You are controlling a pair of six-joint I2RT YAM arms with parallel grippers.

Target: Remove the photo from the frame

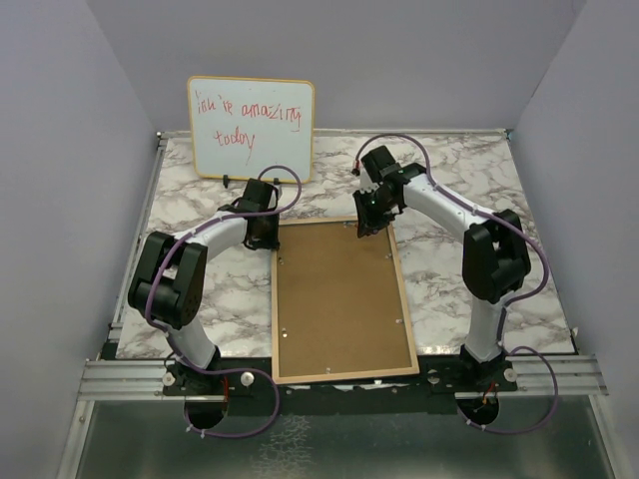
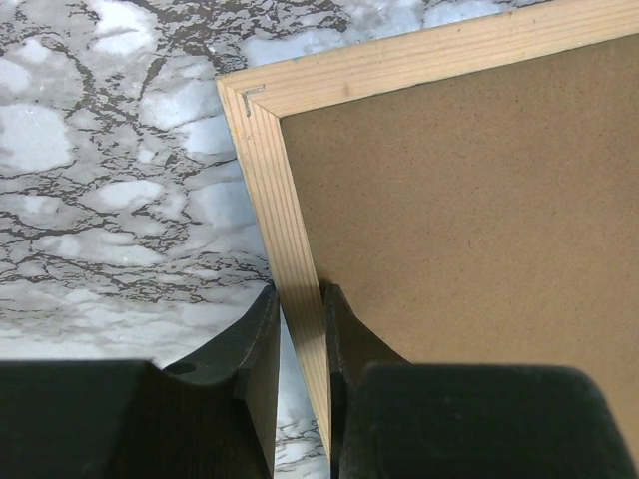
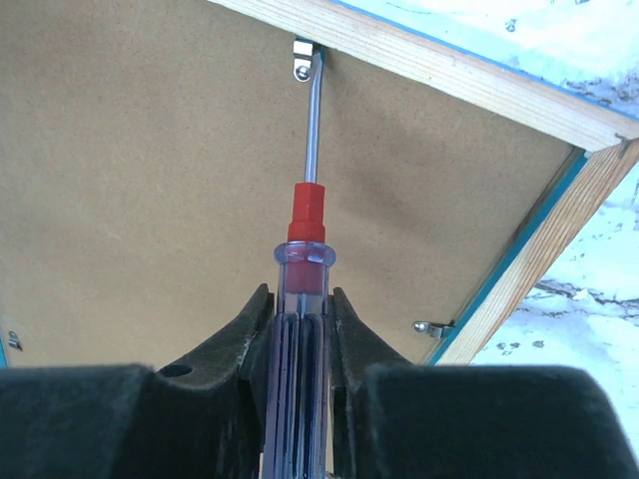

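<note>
The picture frame lies back side up, with a pale wooden border (image 1: 276,319) around a brown backing board (image 1: 339,299). My left gripper is shut on the frame's left rail (image 2: 280,225), one finger on each side of the wood, below the far left corner. A screwdriver (image 3: 307,225) with a red collar and clear handle is held in my right gripper, which is shut on the handle. The screwdriver's tip meets a metal clip (image 3: 303,60) at the far rail (image 3: 439,60). Another clip (image 3: 433,328) sits along the right rail.
Several more small clips line the backing's edges. A whiteboard (image 1: 252,130) with red writing stands behind the frame at the back left. Marble tabletop (image 1: 454,319) is free on the right side. The frame's near rail (image 1: 344,376) lies at the table's front edge.
</note>
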